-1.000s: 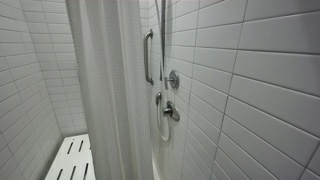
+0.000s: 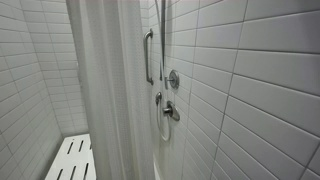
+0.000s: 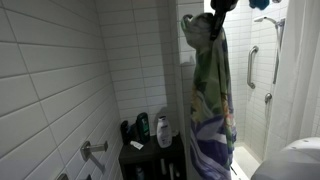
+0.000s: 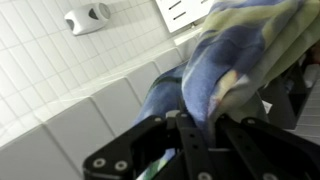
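Observation:
A multicoloured towel (image 3: 211,95), patterned in green, purple, white and yellow, hangs from my gripper (image 3: 220,15) in the second exterior view. Its lower end drapes down past the dark shelf. In the wrist view, bunched blue and white folds of the towel (image 4: 225,60) rise from between the dark fingers of my gripper, which is shut on the cloth. The fingertips are partly covered by the fabric. Neither the towel nor the gripper shows in the first exterior view.
A dark shelf (image 3: 152,158) carrying several bottles, one of them a white bottle (image 3: 164,130), stands in the corner. On the left wall is a metal holder (image 3: 93,149). The shower has a curtain (image 2: 108,90), a grab bar (image 2: 149,55) and a slotted white bench (image 2: 70,160).
The curtain's edge hangs slightly differently; otherwise the first exterior view looks the same, with the arm out of its sight.

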